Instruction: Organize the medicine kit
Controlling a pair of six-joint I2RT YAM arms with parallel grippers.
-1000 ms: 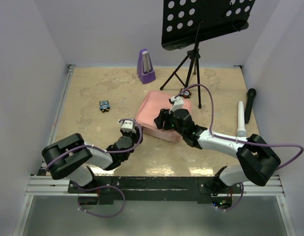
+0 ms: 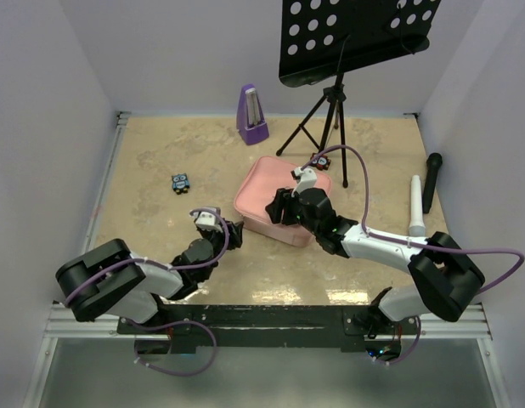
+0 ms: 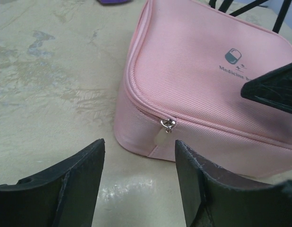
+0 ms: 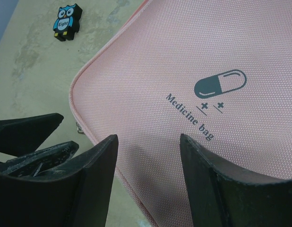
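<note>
A closed pink medicine bag (image 2: 265,181) lies mid-table, printed "Medicine bag" (image 4: 188,116) on its lid. Just off its front-left corner is my left gripper (image 2: 226,234), open; in the left wrist view its fingers (image 3: 73,184) sit short of the metal zipper pull (image 3: 165,132) with nothing between them. My right gripper (image 2: 290,204) is over the bag's top; its fingers (image 4: 91,179) are open above the lid, with only fabric seen below the gap.
Small owl blocks (image 2: 181,184) lie left of the bag and behind it. A purple metronome (image 2: 251,119) and a black stand (image 2: 339,89) are at the back. A microphone (image 2: 432,174) and white cylinder (image 2: 416,204) lie right. The left table area is mostly clear.
My left gripper has drawn a little to the left, away from the bag's front corner. The right gripper and the bag look unmoved.
</note>
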